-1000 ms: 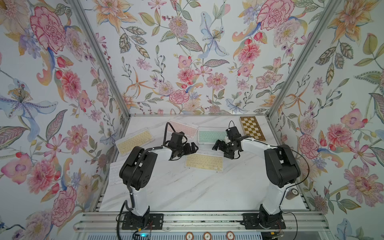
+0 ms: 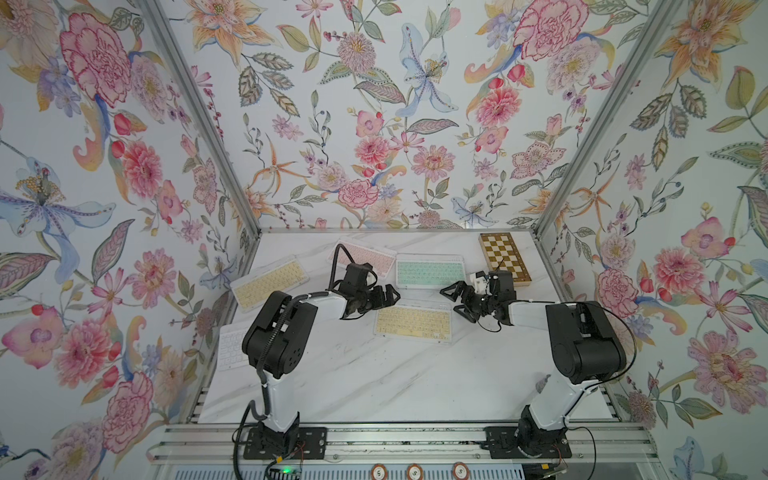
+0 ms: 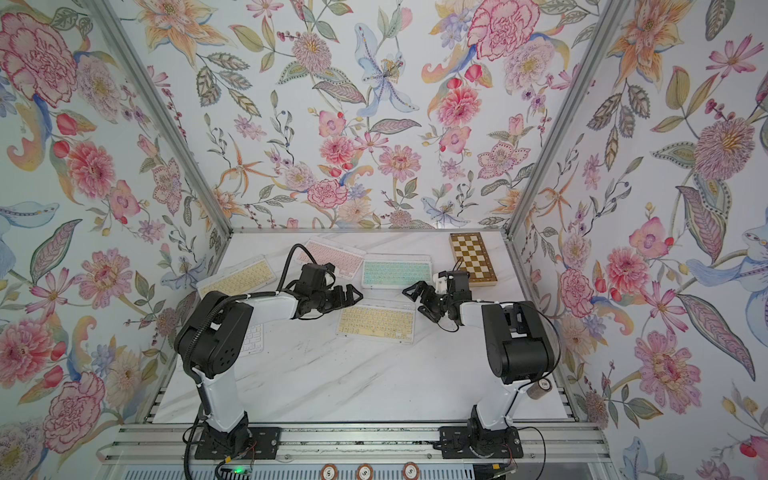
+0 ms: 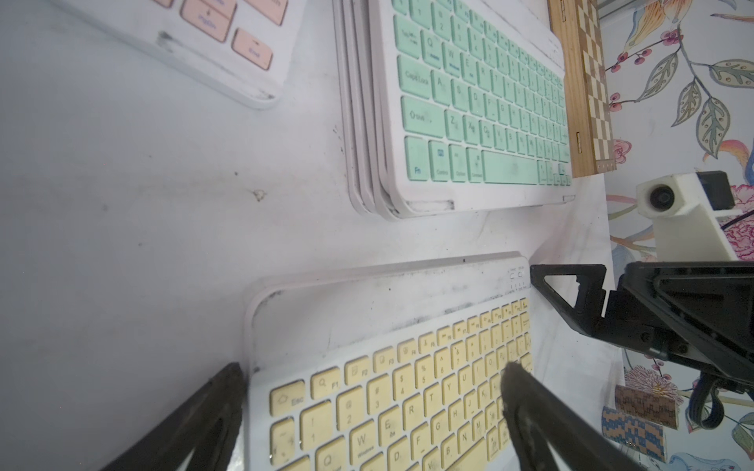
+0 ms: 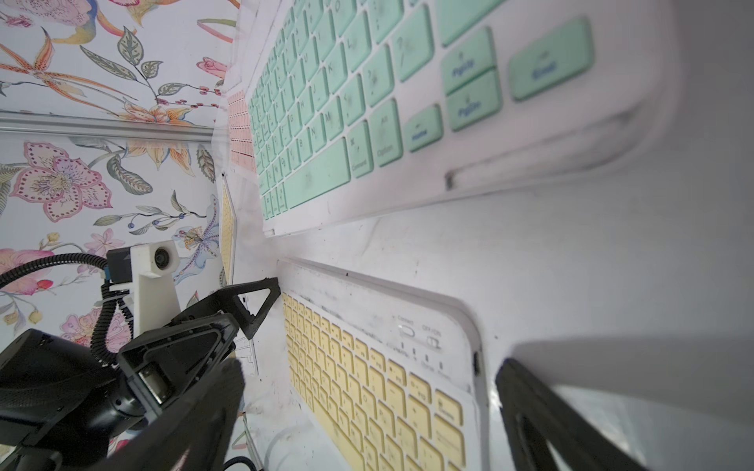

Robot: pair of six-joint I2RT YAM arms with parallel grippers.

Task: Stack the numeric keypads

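Observation:
A yellow-keyed keypad (image 2: pixel 413 322) lies flat on the table in front of a teal-keyed keypad (image 2: pixel 430 272). In the left wrist view, the teal keypad (image 4: pixel 487 102) tops a stack, with white edges of others beneath it. My left gripper (image 2: pixel 389 297) is open at the yellow keypad's left end; one finger (image 4: pixel 212 416) is beside that edge, the other over the keys. My right gripper (image 2: pixel 458 301) stands open at the right end; in the right wrist view its right finger (image 5: pixel 526 408) lies just past the keypad's edge. Contact cannot be told.
A pink keypad (image 2: pixel 372 260) lies at back left, partly behind the left arm. Further left are another yellow keypad (image 2: pixel 269 283) and a white one (image 2: pixel 233 346). A checkered board (image 2: pixel 504 256) is at back right. The front of the table is clear except for a small round container at the far right.
My right gripper has moved right, away from the table's middle. The front yellow keypad has slid slightly right, and my left gripper has shifted slightly right too.

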